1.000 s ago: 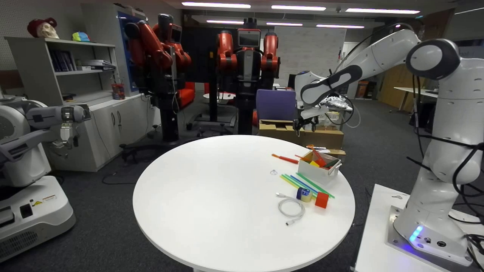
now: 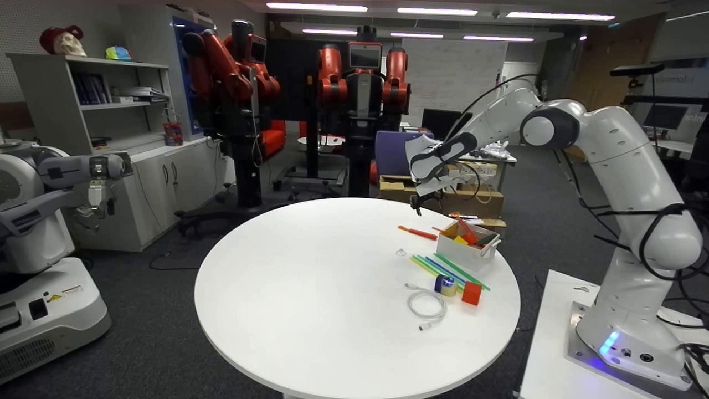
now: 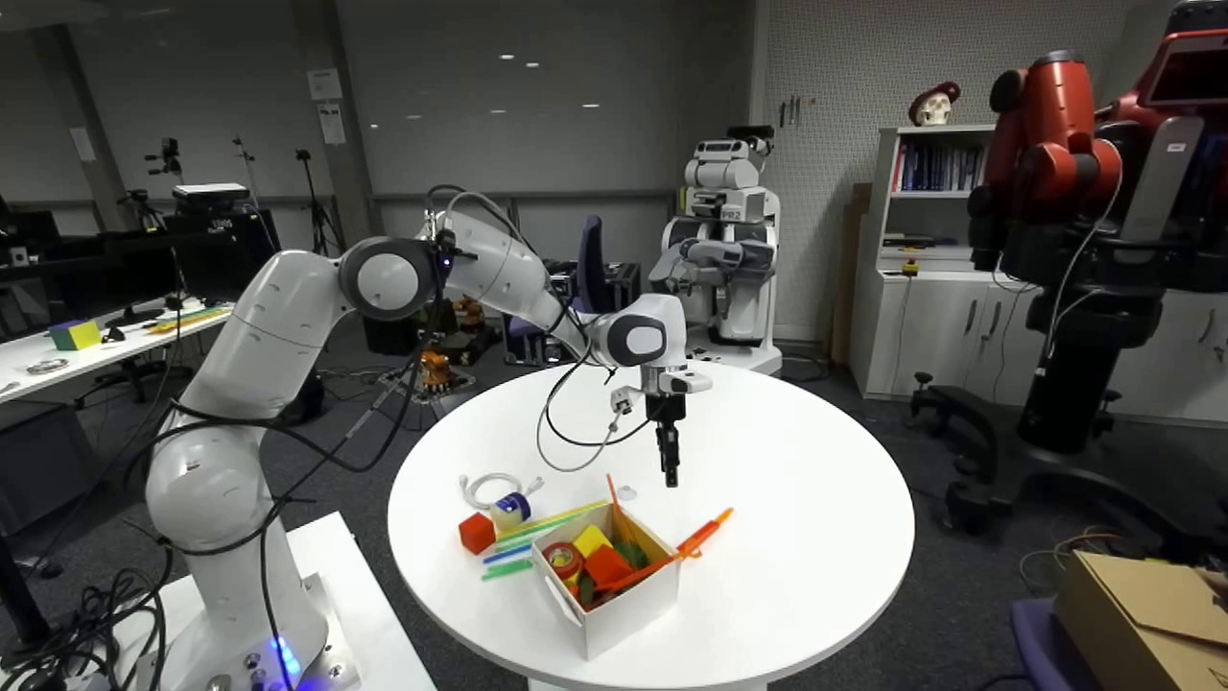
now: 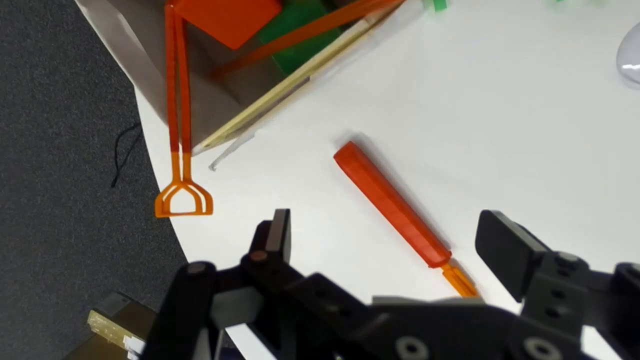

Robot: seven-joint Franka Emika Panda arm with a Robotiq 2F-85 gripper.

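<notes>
My gripper is open, its two black fingers wide apart with nothing between them. Beyond the gap, in the wrist view, a red stick with an orange tip (image 4: 393, 204) lies slantwise on the white table (image 4: 540, 150). The gripper hangs above the table and touches nothing there. A white box (image 3: 630, 614) holds coloured blocks, a roll of red tape (image 3: 564, 560) and orange-red tools; one forked tool (image 4: 183, 198) sticks out over its rim. In exterior view 1 the red stick (image 2: 423, 234) is left of the box.
Near the box lie green, blue and yellow sticks (image 2: 442, 267), a small pale yellow jar with a blue lid (image 2: 446, 286), a red cube (image 2: 471, 293), a coiled white cable (image 2: 426, 305) and a small clear object (image 2: 400, 252). The table's left half is bare.
In exterior view 1 my arm has reached farther out, and the gripper has moved left and lower toward the table. The objects on the table have not moved.
</notes>
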